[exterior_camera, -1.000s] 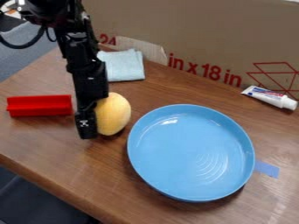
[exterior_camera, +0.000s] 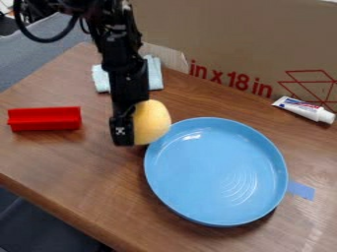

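My black gripper reaches down over the wooden table, beside a round yellow object that is partly behind it. Its fingers are hard to make out against that object. A blue plate lies to the right of both. A red block lies to the left.
A folded pale cloth lies behind the arm. A toothpaste tube is at the right, in front of a cardboard panel. The table's front-left edge drops to a dark area. Bare wood shows at the front left.
The gripper and the yellow object have moved to the right toward the plate and slightly up in the view since a second ago.
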